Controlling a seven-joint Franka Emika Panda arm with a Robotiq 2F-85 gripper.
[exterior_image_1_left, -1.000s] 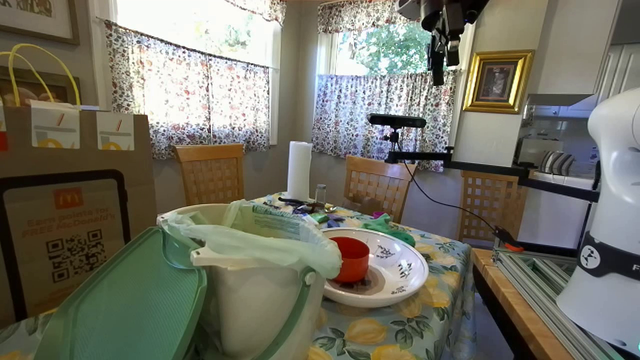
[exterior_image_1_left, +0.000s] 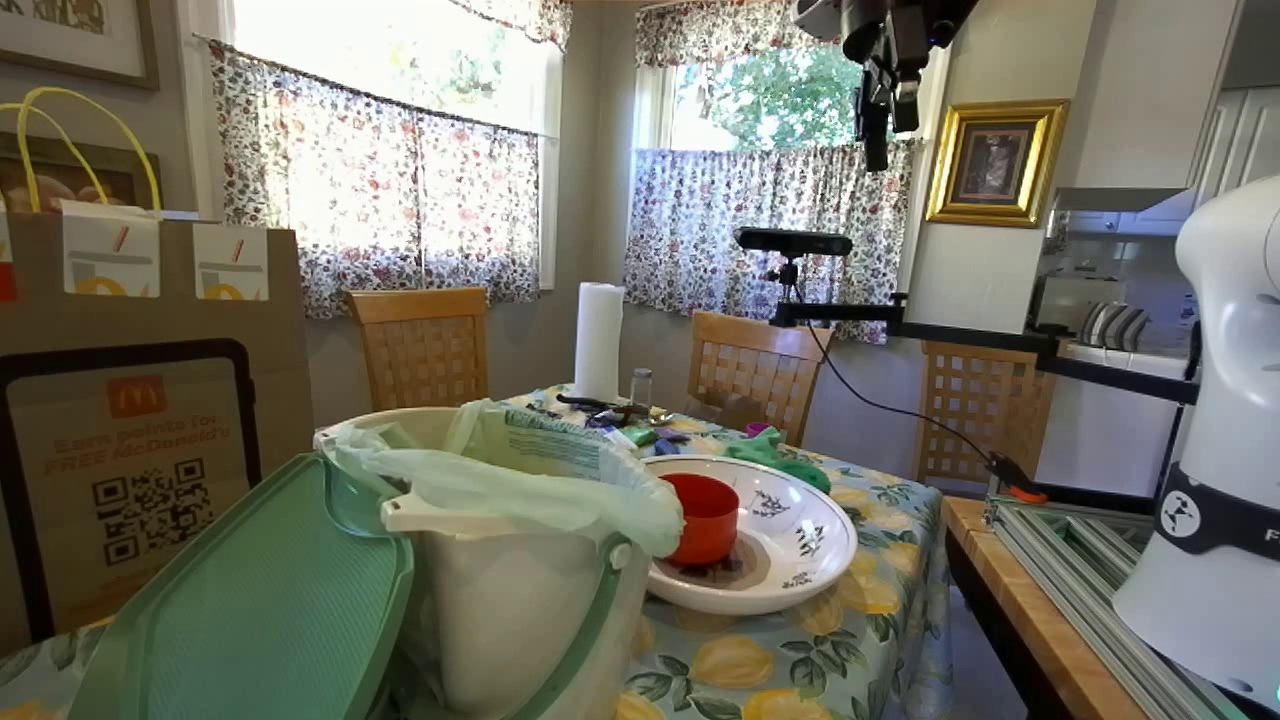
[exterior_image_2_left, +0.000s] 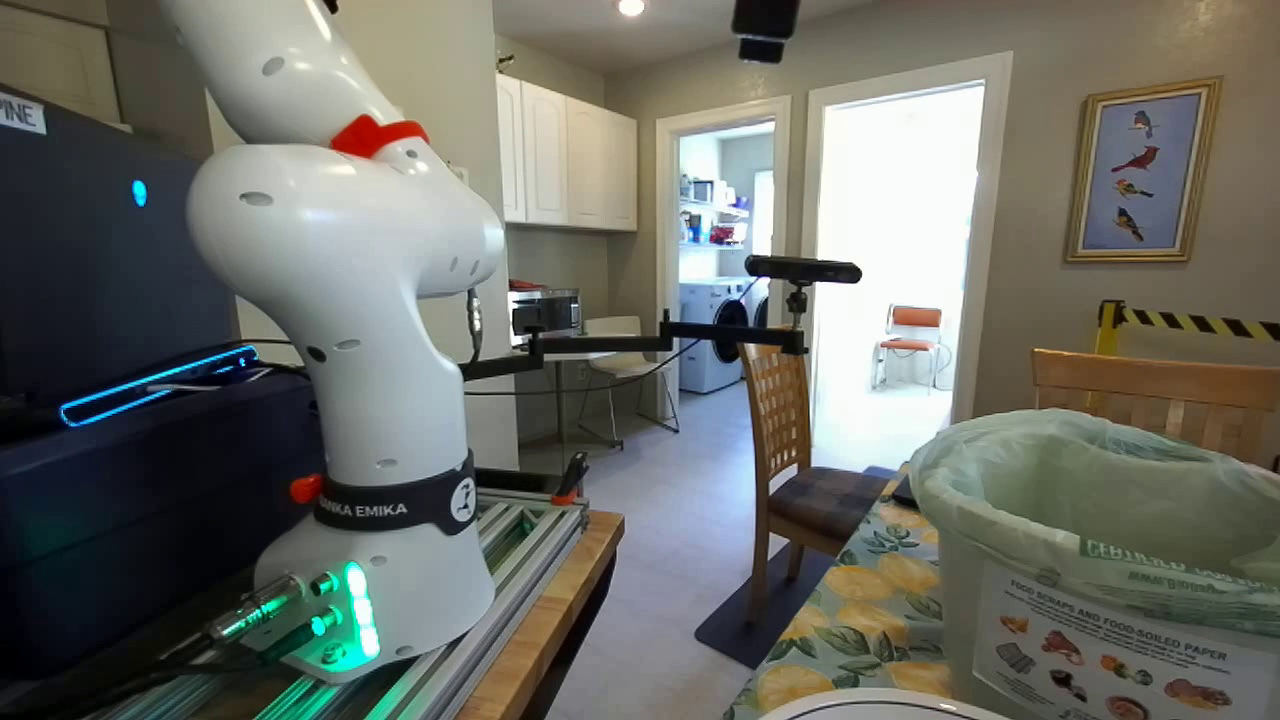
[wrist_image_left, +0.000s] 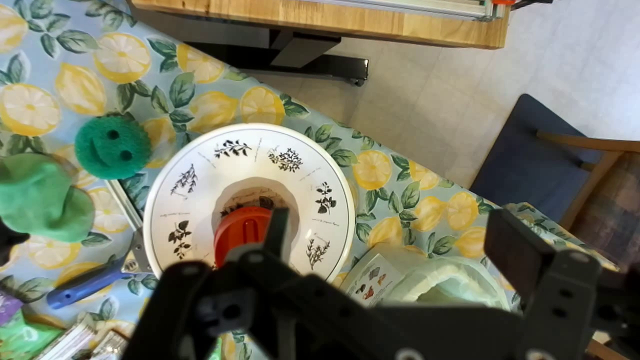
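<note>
High above the table, my gripper (exterior_image_1_left: 889, 118) points down, its two fingers spread wide with nothing held between them. In the wrist view a white bowl (wrist_image_left: 190, 157) with black herb drawings rests on the lemon-print tablecloth, below and left of the fingers. A red cup (exterior_image_1_left: 702, 518) sits inside that bowl; one finger (wrist_image_left: 277, 229) partly covers it from above. Beside the bowl stands a white bin (exterior_image_1_left: 528, 612) with a pale green liner (exterior_image_2_left: 1080, 480). My hand's dark body hides part of the bin in the wrist view.
Left of the bowl lie a green smiley sponge (wrist_image_left: 113, 147), a green cloth (wrist_image_left: 45, 195) and a blue-handled tool (wrist_image_left: 87, 287). A green lid (exterior_image_1_left: 258, 600) leans by the bin, near a paper bag (exterior_image_1_left: 156, 420). A camera (exterior_image_1_left: 792, 241) on an arm juts out over the far side.
</note>
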